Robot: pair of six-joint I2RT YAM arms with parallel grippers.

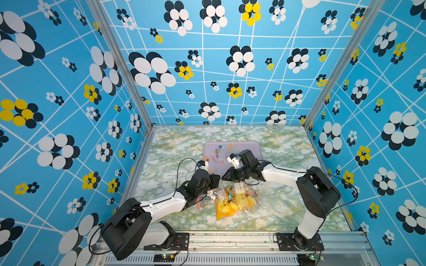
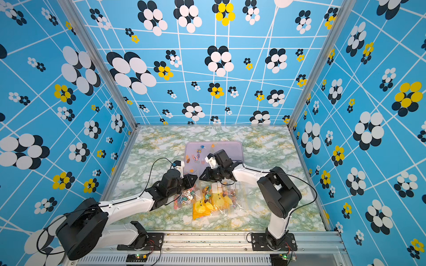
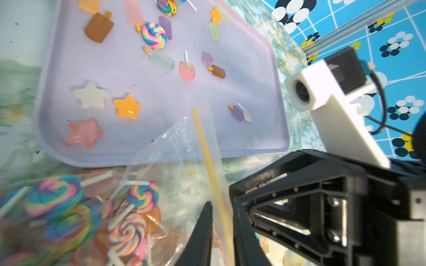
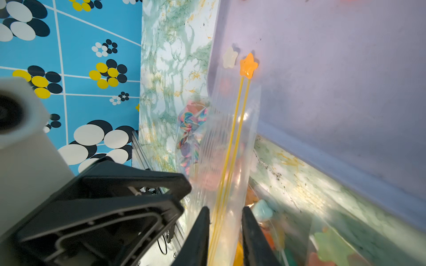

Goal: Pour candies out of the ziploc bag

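Observation:
The clear ziploc bag's yellow-striped top (image 3: 204,146) (image 4: 234,128) rises between my grippers in both wrist views, with candies (image 3: 53,197) in other packs showing through it. My left gripper (image 1: 215,181) is shut on the bag's top edge near the stripe, as far as the left wrist view shows. My right gripper (image 2: 203,176) sits just to the right, fingers apart around the striped strip; whether it grips is unclear. A lavender tray (image 3: 239,48) behind them holds scattered lollipops, stars and popsicle candies.
A bag with yellow-orange contents (image 1: 228,208) lies on the marble table in front of the tray, among other candy packs. Open table surrounds the tray at the back and sides.

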